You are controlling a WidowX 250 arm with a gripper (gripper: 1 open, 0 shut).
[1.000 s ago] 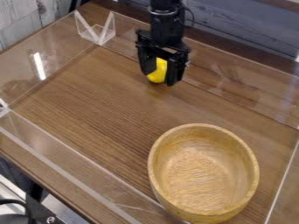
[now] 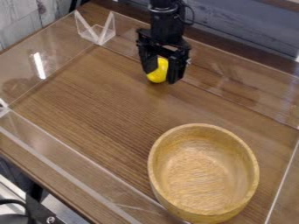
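Note:
My black gripper (image 2: 163, 61) is at the top centre of the view, open, coming down around a small yellow object (image 2: 156, 73) on the wooden table. The fingers partly cover the yellow object, so whether they touch it cannot be told. A large pale tan bowl (image 2: 204, 171) sits at the lower right, well apart from the gripper.
A clear V-shaped plastic stand is at the upper left. The middle and left of the wooden table (image 2: 82, 114) are bare. Grey walls border the back, and dark cables lie off the lower left edge.
The gripper has shifted very slightly about the yellow object over the last second. The bowl and the rest of the scene are unchanged.

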